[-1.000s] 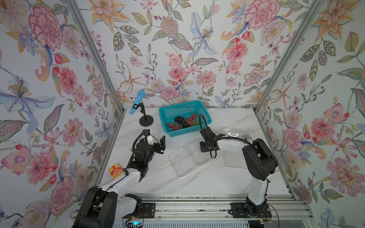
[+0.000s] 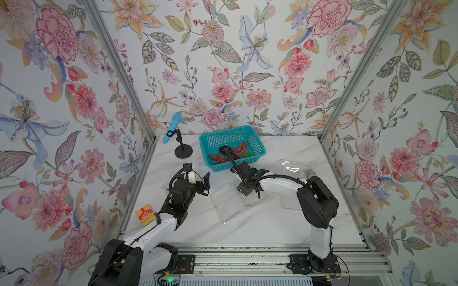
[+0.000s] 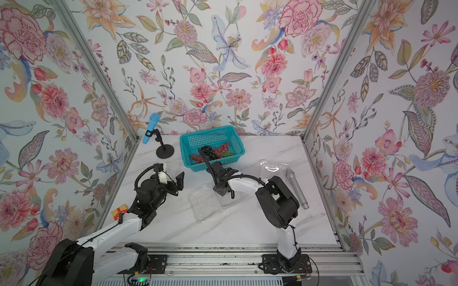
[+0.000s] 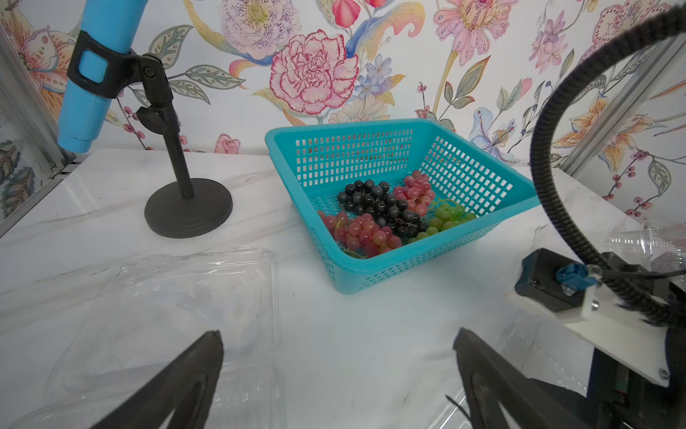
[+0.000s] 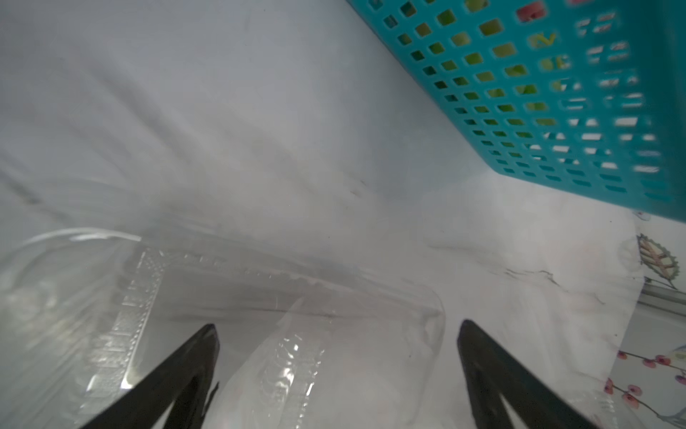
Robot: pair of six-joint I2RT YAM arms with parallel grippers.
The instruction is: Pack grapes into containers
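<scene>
The turquoise basket point(image 4: 350, 275) at the back holds two bunches of red grapes point(image 4: 364, 234), black grapes point(image 4: 393, 207) and green grapes point(image 4: 450, 213). A clear open container point(image 2: 228, 205) lies in front of it on the table. In the left wrist view another clear container point(image 4: 189, 314) is partly behind my left gripper, which is open and empty, left of the basket's front. My right gripper stands open with nothing between its fingers, above a clear container point(image 5: 286, 286) just in front of the basket.
Further clear containers point(image 2: 296, 167) lie at the right, partly hidden by the right arm. A blue microphone on a stand point(image 2: 183, 151) is left of the basket, and a yellow-red box point(image 2: 145, 215) at the left edge. The table's front is mostly clear.
The left arm has barely moved. The grapes stay in the basket.
</scene>
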